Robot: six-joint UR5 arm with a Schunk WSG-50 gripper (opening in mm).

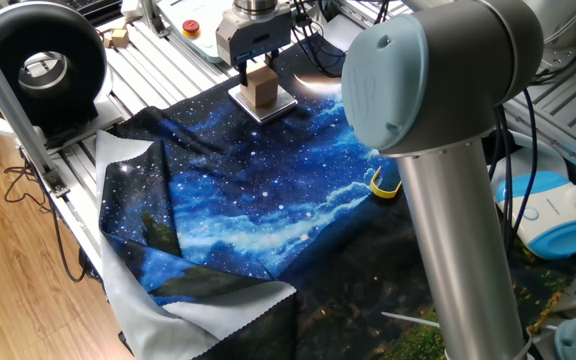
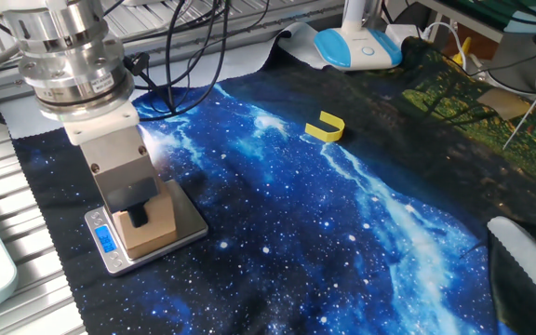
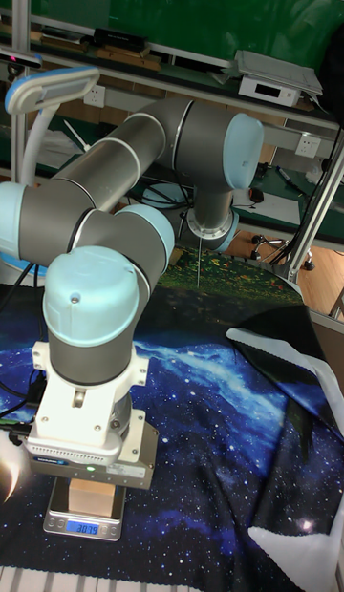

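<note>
A plain wooden block [image 1: 260, 86] rests on a small silver digital scale [image 1: 277, 108] at the back of the table. Directly over it is my gripper [image 1: 259, 68], pointing down, its fingers at the block's sides. One dark finger [image 2: 138, 215] overlaps the block's near face in exterior view 2. Whether the pads press on the wood or stand slightly apart cannot be made out. In exterior view 3 the scale's blue display [image 3: 82, 528] is lit with digits, and the gripper body hides the block's upper part.
A starry blue cloth [image 1: 258, 190] covers the table, folded over at its left and front edges. On it lies a yellow U-shaped piece [image 2: 326, 127], well away from the scale. Dark cables [image 2: 221, 56] hang beside the wrist. A blue-and-white device [image 2: 357, 48] stands behind.
</note>
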